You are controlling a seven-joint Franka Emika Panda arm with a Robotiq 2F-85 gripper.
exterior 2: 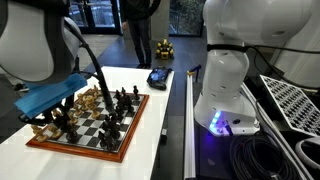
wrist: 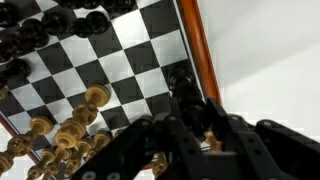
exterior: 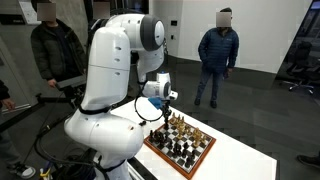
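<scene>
The chessboard [exterior: 200, 150] carries dark and light wooden pieces and has a reddish-brown border. At its edge, in the wrist view, a black chess piece [wrist: 181, 76] stands between the gripper's fingers. My gripper is shut on that piece, which appears to be over a square beside the border; whether its base touches the board cannot be told. The fingers cover the lower part of the piece. From the side, the gripper [exterior 2: 62, 122] is low among the light pieces at the board's left end, partly hidden.
Light pieces [wrist: 70, 133] crowd close to the gripper's left, and black pieces [wrist: 90, 24] line the far left. White table surface [exterior: 240, 160] lies clear beyond the border. A dark chess clock or box [exterior 2: 158, 77] sits behind the board. At least three people stand in the background.
</scene>
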